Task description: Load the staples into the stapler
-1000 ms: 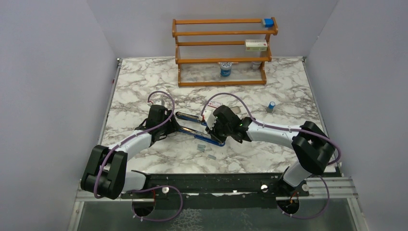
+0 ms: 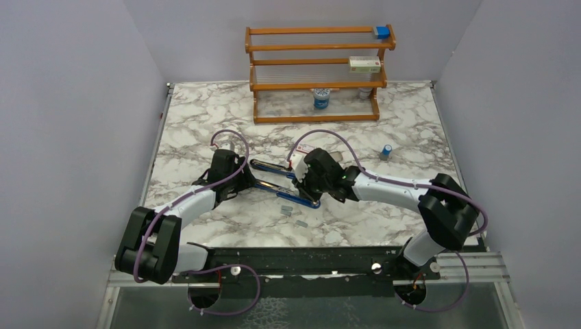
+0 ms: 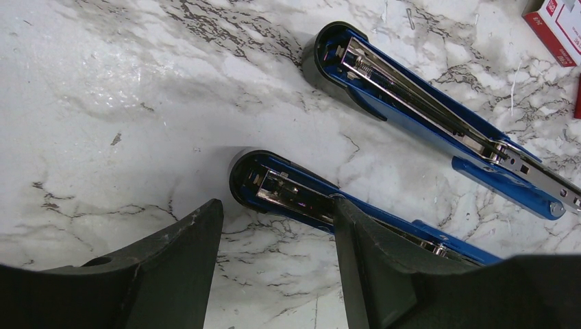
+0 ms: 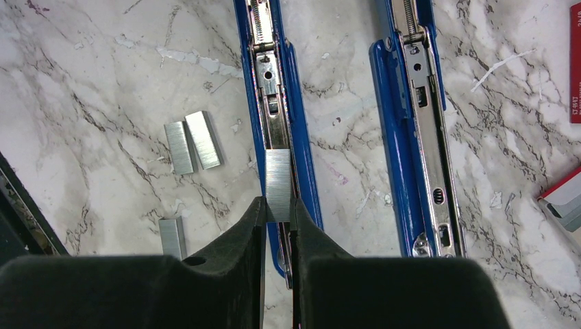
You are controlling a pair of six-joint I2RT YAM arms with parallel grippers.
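Observation:
Two opened blue staplers lie side by side on the marble table: the near stapler (image 3: 312, 202) and the far stapler (image 3: 418, 99). In the right wrist view, a grey staple strip (image 4: 278, 177) is pinched by its near end in my right gripper, shut on it. The strip is lined up over the near stapler's metal rail; whether it touches the rail cannot be told. My left gripper is open at that stapler's rounded end, its fingers apart and the right fingertip (image 3: 338, 209) overlapping the stapler's body.
Three loose staple strips (image 4: 204, 140) lie beside the near stapler. A red and white box (image 3: 558, 31) sits past the far stapler. A wooden rack (image 2: 322, 118) stands at the back, and a small blue-topped item (image 2: 386, 151) is at the right. The left table area is clear.
My right gripper has shifted slightly to the right and toward the table's front over the near stapler. The left arm and the staplers look unmoved.

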